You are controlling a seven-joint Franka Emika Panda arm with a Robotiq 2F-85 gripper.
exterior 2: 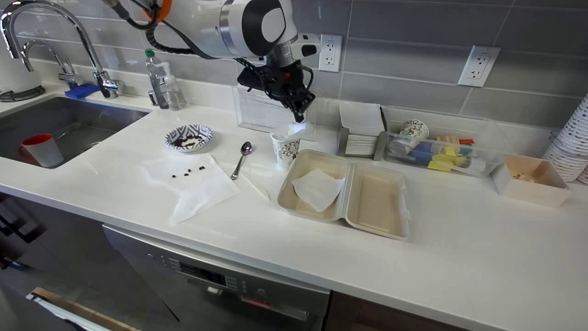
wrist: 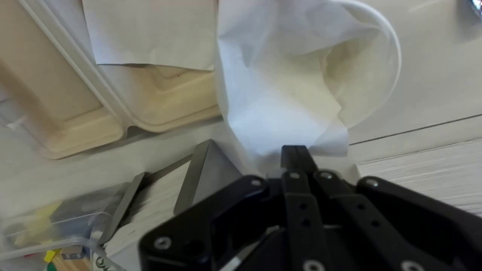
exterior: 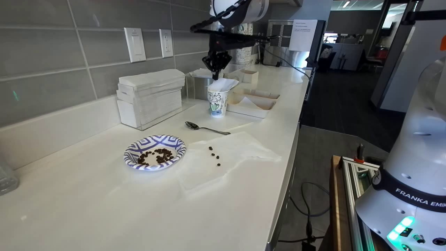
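Observation:
A white napkin (wrist: 280, 86) is stuffed partly into a patterned paper cup (exterior 2: 286, 151), its loose part spilling over the rim. The cup (exterior: 217, 104) stands upright on the counter in front of the clear napkin holder. Just above the napkin is my gripper (exterior 2: 299, 117), tilted, with its fingers (wrist: 296, 158) closed together. In the wrist view the fingertips overlap the napkin's lower edge; I cannot tell whether they touch it. Nothing shows between them. The inside of the cup is partly hidden under the napkin.
Beside the cup lies an open takeout box (exterior 2: 380, 201) with a napkin in it. A spoon (exterior 2: 240, 160), a bowl of dark beans (exterior 2: 189, 132) and a flat napkin with several beans (exterior 2: 198, 190) are toward the sink. The front right counter is clear.

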